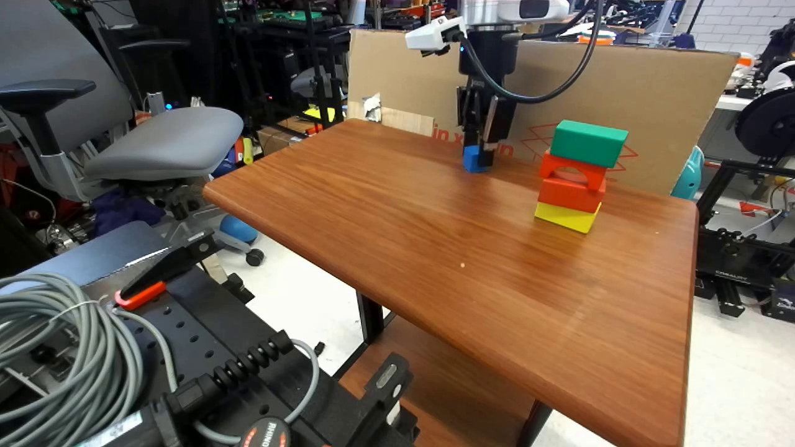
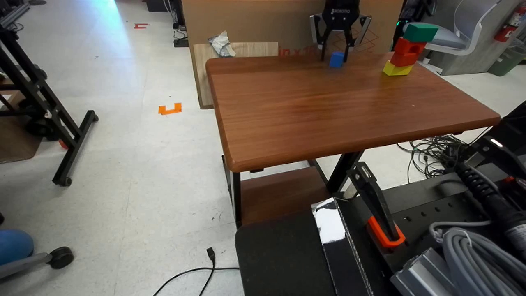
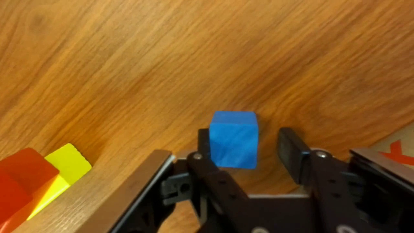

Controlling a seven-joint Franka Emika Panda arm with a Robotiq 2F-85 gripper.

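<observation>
A blue block rests on the wooden table near its far edge. My gripper is around it, still open: the left finger touches or nearly touches the block, while a clear gap of bare wood separates it from the right finger. In exterior view 2 the same blue block shows between the fingers of the gripper. From exterior view 1, a finger of the gripper partly covers the blue block.
A stack stands to the right on the table: yellow block lowest, red block, red arch, green block on top. A cardboard sheet rises behind the far edge. The front of the table is clear.
</observation>
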